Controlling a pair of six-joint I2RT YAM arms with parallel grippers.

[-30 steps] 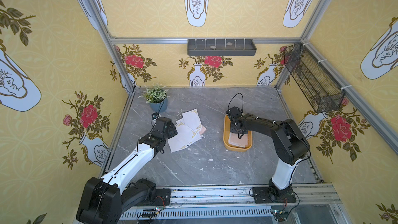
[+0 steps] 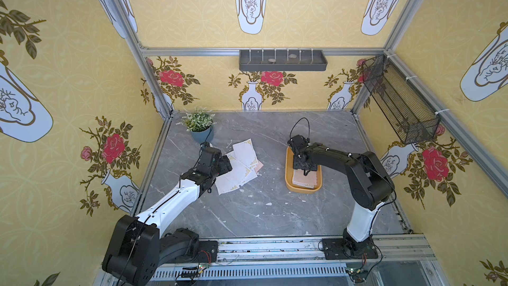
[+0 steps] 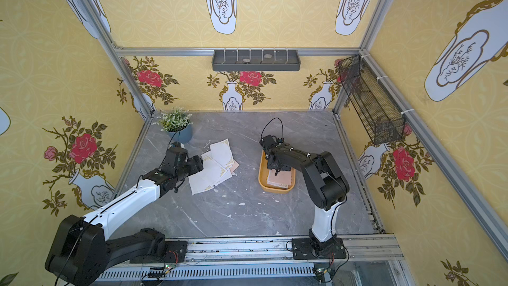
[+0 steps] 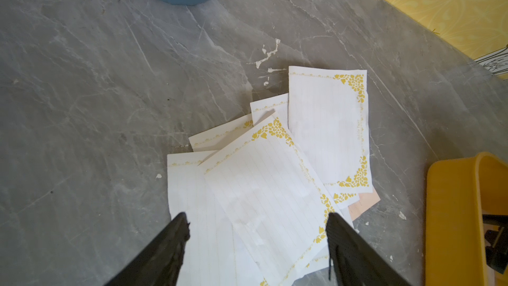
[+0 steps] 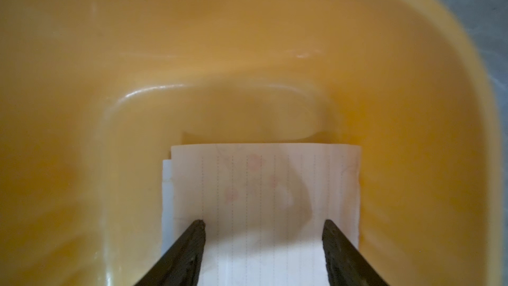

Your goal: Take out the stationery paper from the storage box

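Observation:
The yellow storage box (image 2: 303,188) stands right of centre on the grey table, holding a stack of pinkish lined stationery paper (image 5: 264,196). My right gripper is open above the stack, inside the box's outline, its fingers over the paper. Several white sheets with gold floral borders (image 4: 264,190) lie loosely overlapped on the table left of the box, with a pink sheet (image 4: 362,204) partly under them. My left gripper hangs open over these sheets, nothing between its fingers.
A potted plant in a blue pot (image 2: 202,135) stands behind the loose sheets. A wire basket (image 2: 402,100) is on the right wall and a grey tray (image 2: 283,66) on the back wall. The table's front centre (image 2: 270,217) is clear.
My left arm has moved slightly up and right over the loose sheets. The right arm has shifted only slightly from where it was a second ago.

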